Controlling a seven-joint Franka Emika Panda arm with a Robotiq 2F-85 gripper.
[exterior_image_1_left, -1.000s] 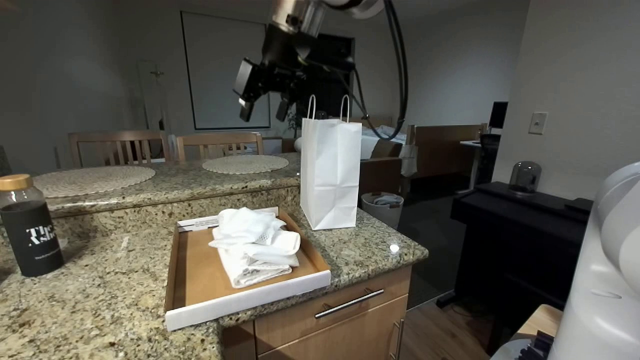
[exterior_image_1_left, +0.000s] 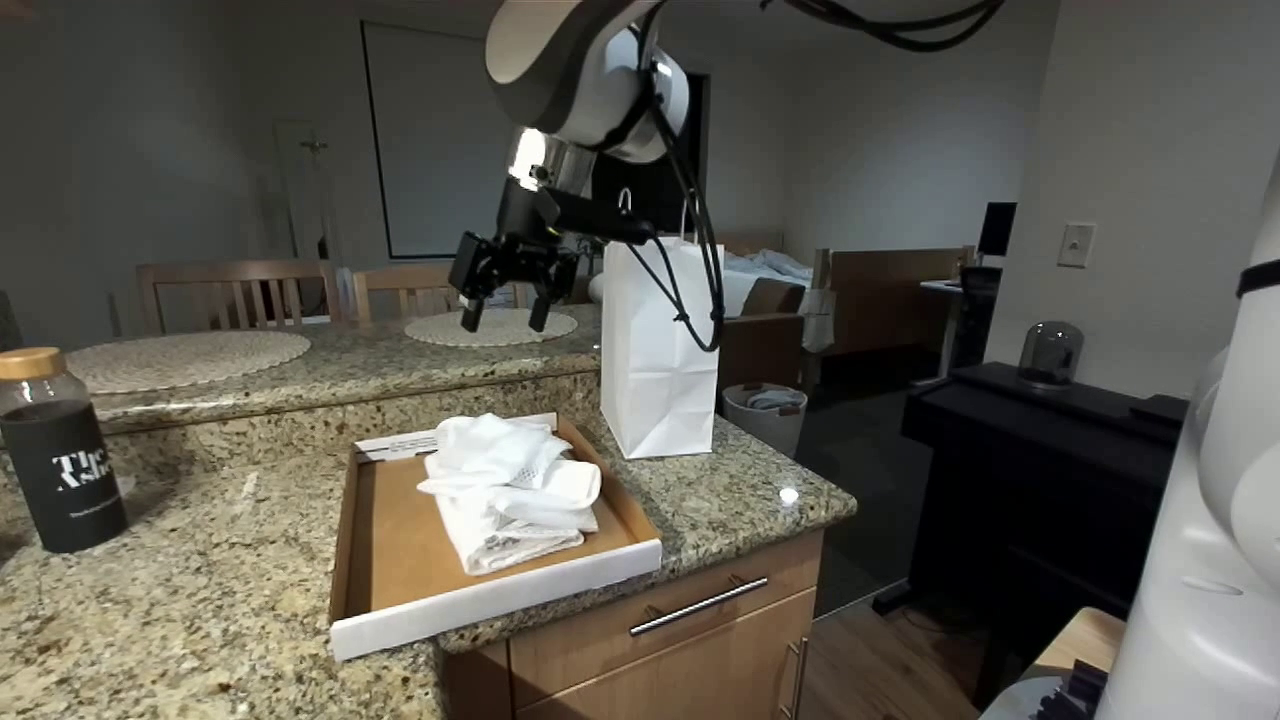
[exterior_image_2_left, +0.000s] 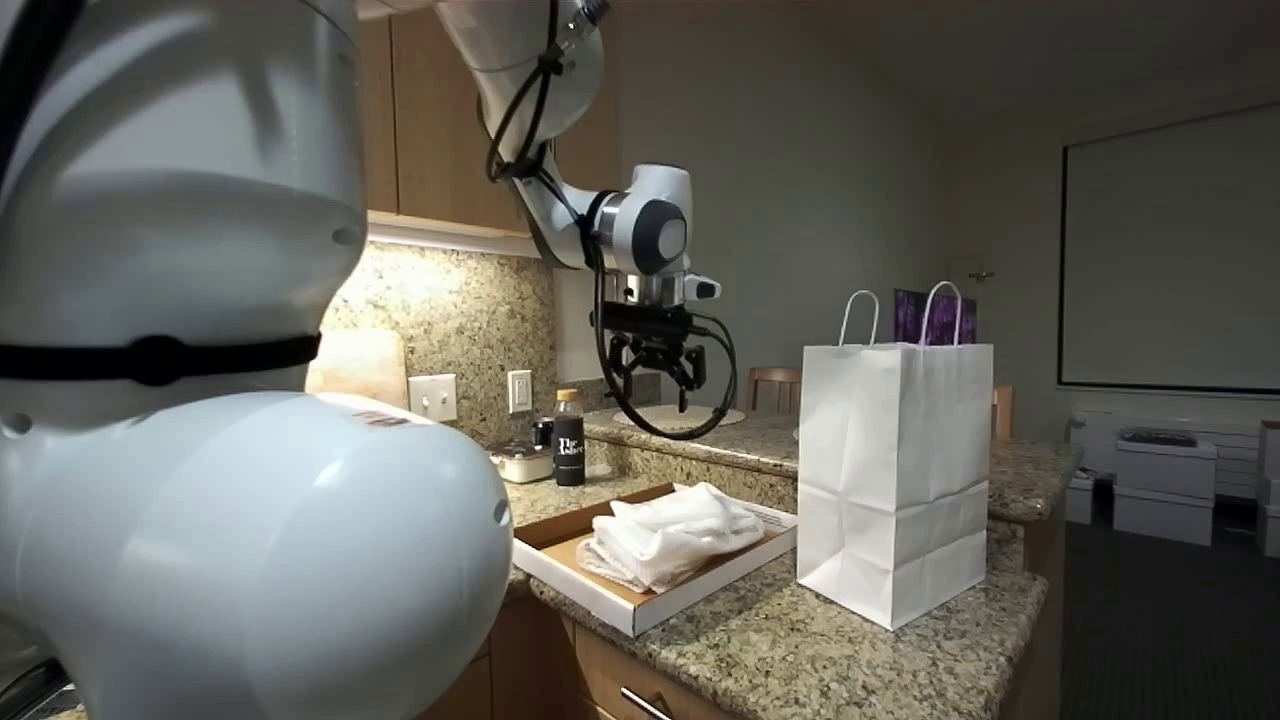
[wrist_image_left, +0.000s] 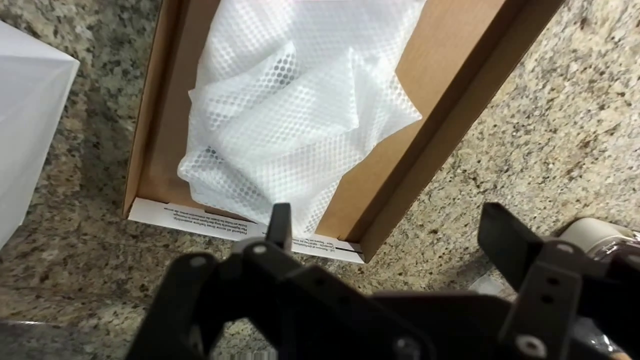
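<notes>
A crumpled white mesh cloth (exterior_image_1_left: 510, 486) lies folded in a shallow cardboard tray (exterior_image_1_left: 390, 542) on the granite counter. Seen from the wrist, the cloth (wrist_image_left: 282, 120) spreads along the tray's inside, one corner near the printed white end wall (wrist_image_left: 192, 219). My gripper (exterior_image_1_left: 504, 318) hangs in the air above and behind the tray, apart from the cloth. Its fingers are wide open with nothing between them; in the wrist view the gripper spans the tray's end corner and bare counter. From the other side, the gripper (exterior_image_2_left: 660, 390) hovers higher than the cloth (exterior_image_2_left: 672, 534).
A tall white paper bag (exterior_image_2_left: 894, 480) with upright handles stands beside the tray, close to the arm's cables. A dark bottle (exterior_image_1_left: 62, 462) with a wooden cap is at the left. Round woven mats (exterior_image_1_left: 192, 358) rest on the raised ledge. Counter left of the tray holds a lidded container and a dark item near the bottle.
My arm has come down and the gripper is lower, now pointing more nearly straight down. Cloth, tray and bag have stayed in place.
</notes>
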